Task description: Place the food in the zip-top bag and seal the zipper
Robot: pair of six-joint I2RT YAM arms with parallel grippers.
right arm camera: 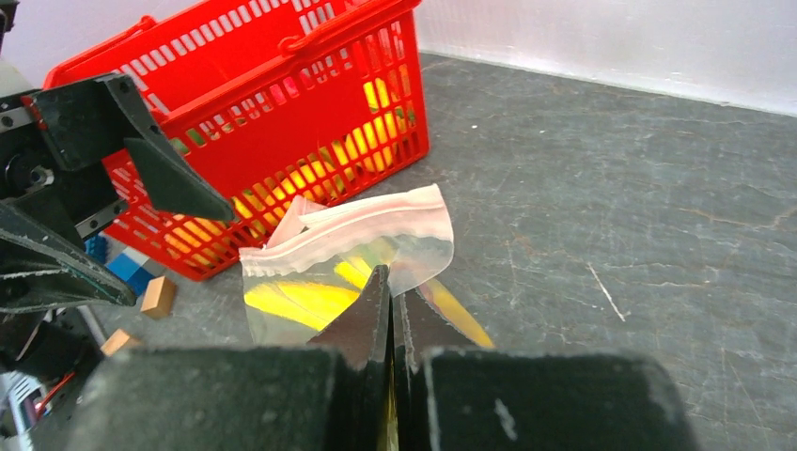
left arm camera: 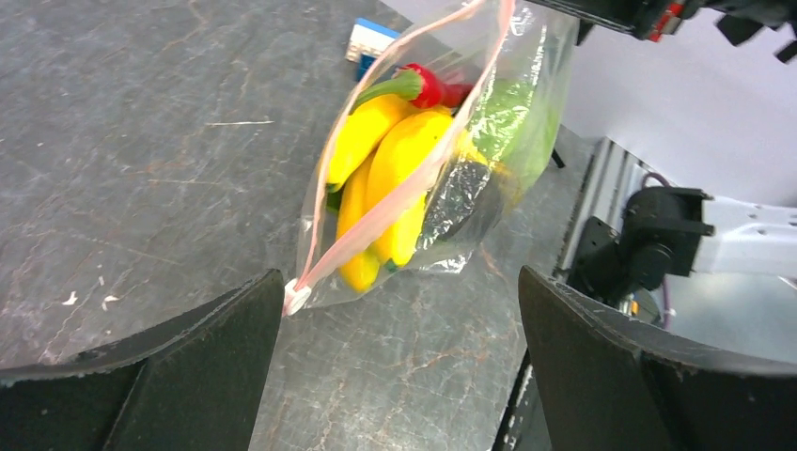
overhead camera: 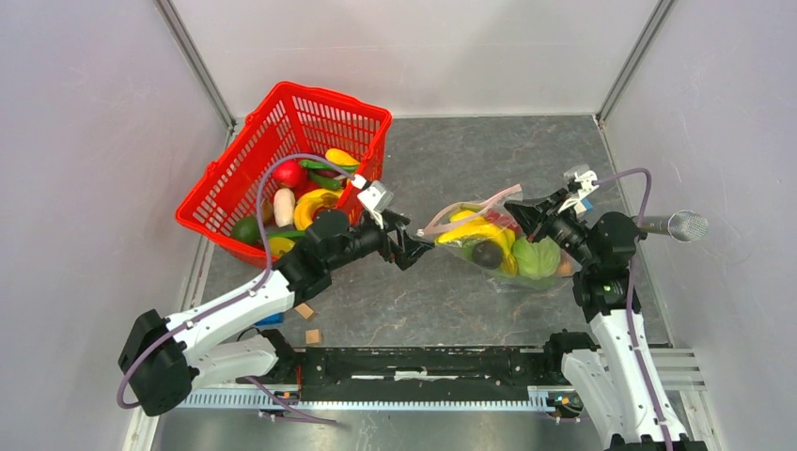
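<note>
The clear zip bag (overhead camera: 492, 270) holds a green cabbage (overhead camera: 537, 256), a dark avocado (overhead camera: 487, 254), yellow produce (left arm camera: 404, 160) and a red pepper (left arm camera: 429, 86). Its pink zipper strip (overhead camera: 470, 218) is parted, leaving the mouth gaping in the left wrist view. At the rim's right end, my right gripper (overhead camera: 520, 210) is shut on the bag's edge; the film is pinched at its fingertips (right arm camera: 379, 299). My left gripper (overhead camera: 412, 246) stands open by the other end of the strip. In its wrist view, the strip's white end (left arm camera: 297, 293) appears beside one finger (left arm camera: 246, 324); contact cannot be told.
A red basket (overhead camera: 373, 127) of more produce stands at the left, behind my left arm. Small wooden blocks (overhead camera: 314, 336) and a blue item (overhead camera: 271, 318) lie near the front left. Grey tabletop (overhead camera: 470, 146) behind the bag is clear.
</note>
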